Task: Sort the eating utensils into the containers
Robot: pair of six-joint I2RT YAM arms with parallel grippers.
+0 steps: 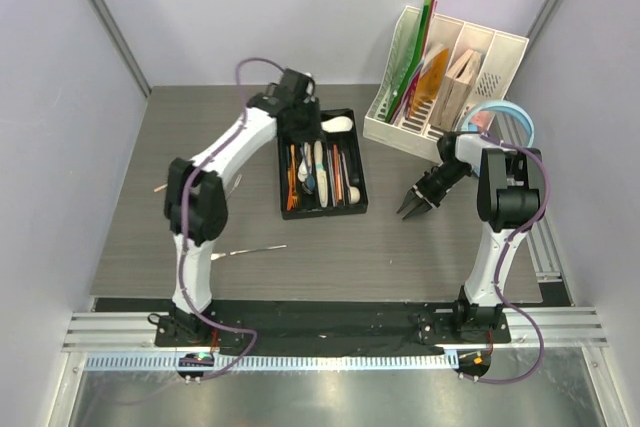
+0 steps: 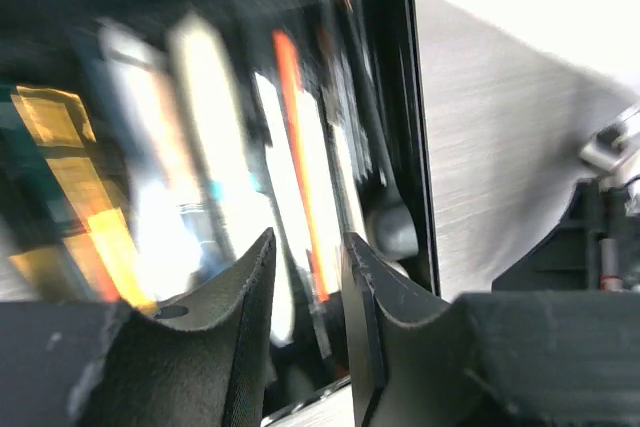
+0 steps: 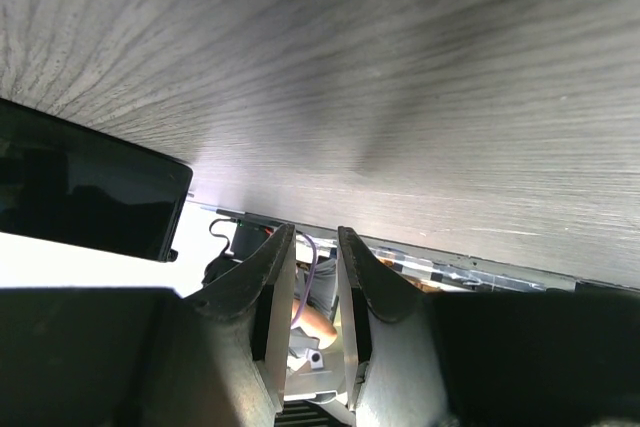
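A black tray (image 1: 283, 197) near the table's middle holds several utensils lying lengthwise, among them orange ones (image 1: 293, 179), a pale one (image 1: 320, 177) and a dark spoon (image 2: 393, 229). One large white rounded utensil end (image 1: 338, 124) lies at the tray's far end. Over the tray's far left part is my left gripper, its fingers parted and nothing between them. My right gripper (image 1: 409, 209) stands open and empty above bare table right of the tray. A thin metal utensil (image 1: 260, 249) lies on the table nearer the robot. One stick's end (image 1: 160, 188) shows at far left; the left arm hides much there.
At the back right a white divided rack (image 1: 400, 137) holds boards and other flat things. A light blue ring-shaped item (image 1: 515, 112) rests by it, close to the right arm. Front middle and right of the tray are bare table.
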